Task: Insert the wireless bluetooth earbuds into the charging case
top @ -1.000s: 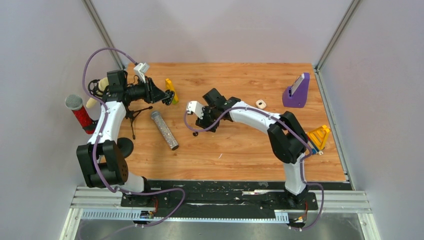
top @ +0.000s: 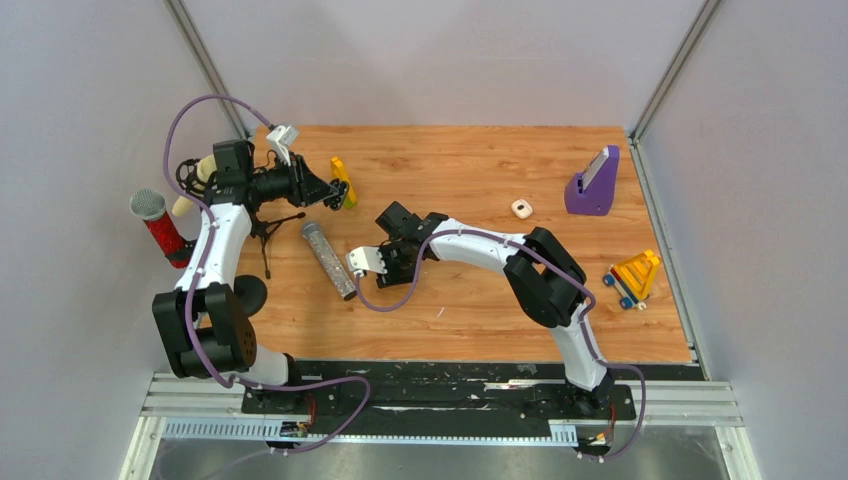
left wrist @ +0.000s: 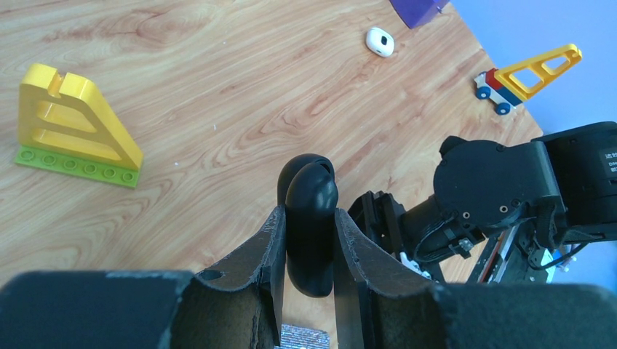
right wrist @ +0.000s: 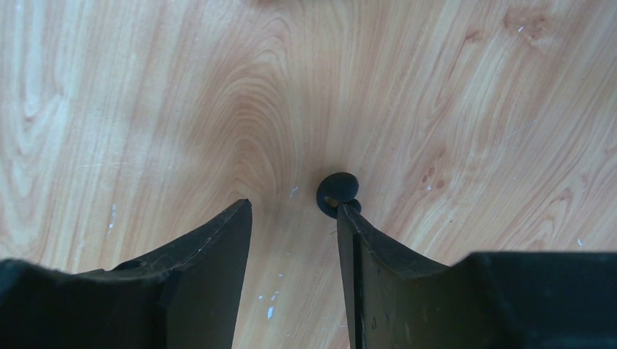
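My left gripper is shut on a black rounded case [left wrist: 311,233], held above the table near the yellow block at the left back, seen in the top view [top: 338,194]. In the right wrist view a small black earbud [right wrist: 337,190] lies on the wood, just beyond the fingertips of my right gripper, which stands part open around empty space, low over the table. In the top view that earbud is hidden under the right arm.
A glittery cylinder [top: 328,258] lies left of the right gripper. A white case [top: 521,208], a purple stand [top: 590,185] and a toy truck [top: 632,278] are at the right. The back middle is clear.
The right arm has moved left and toward the front, over where the small black earbud was showing. The left arm and its held case have not moved.
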